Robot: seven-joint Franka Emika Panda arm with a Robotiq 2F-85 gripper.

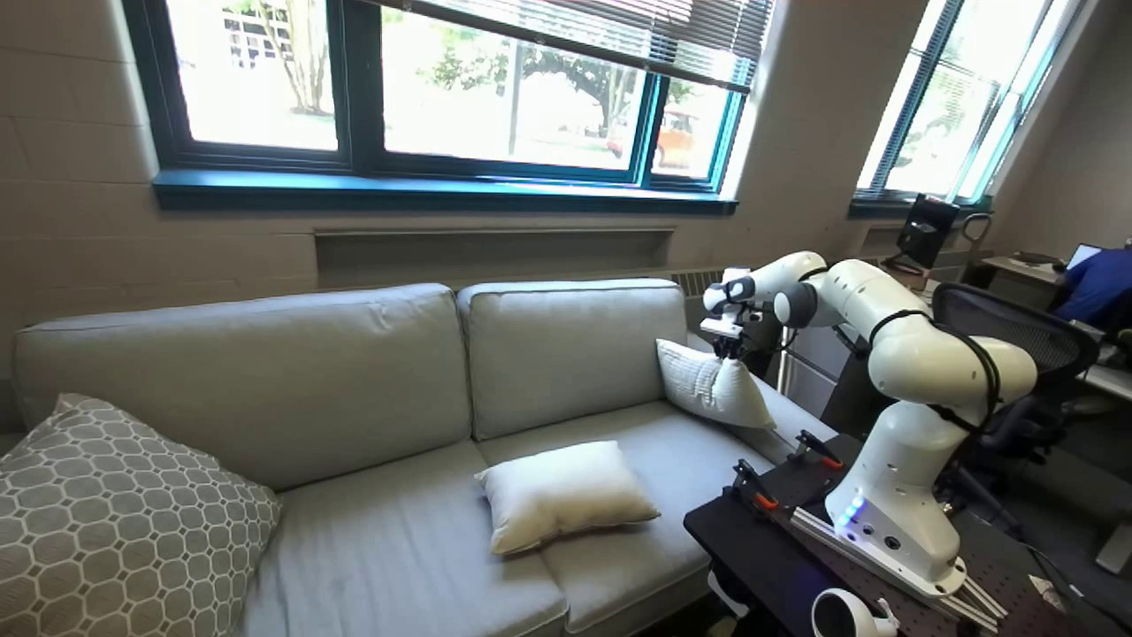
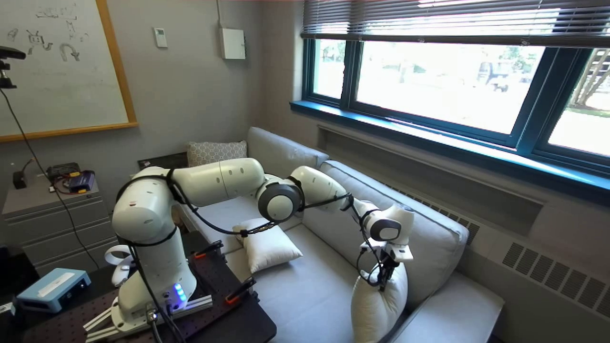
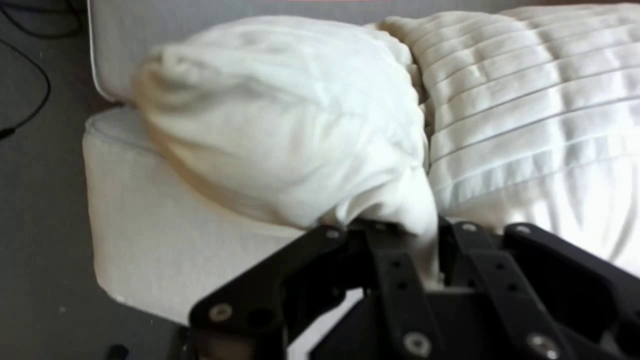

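My gripper is shut on a pinched fold of the white pleated pillow [image 3: 528, 114], whose cloth bunches between the fingers in the wrist view. In exterior view 1 that same white pleated pillow [image 1: 706, 384] hangs tilted below the gripper [image 1: 728, 352], at the sofa's right end by the armrest. Exterior view 2 shows the pillow [image 2: 374, 311] steeply upright under the gripper [image 2: 387, 277], in front of the backrest. Whether its lower edge touches the seat cannot be told.
A plain cream pillow [image 1: 568, 494] lies flat on the middle of the sofa seat. A grey patterned pillow [image 1: 122, 520] leans at the sofa's far left. The black table [image 1: 759, 541] carrying the arm stands before the sofa, clamps [image 1: 755, 485] at its edge. Seat between the pillows is clear.
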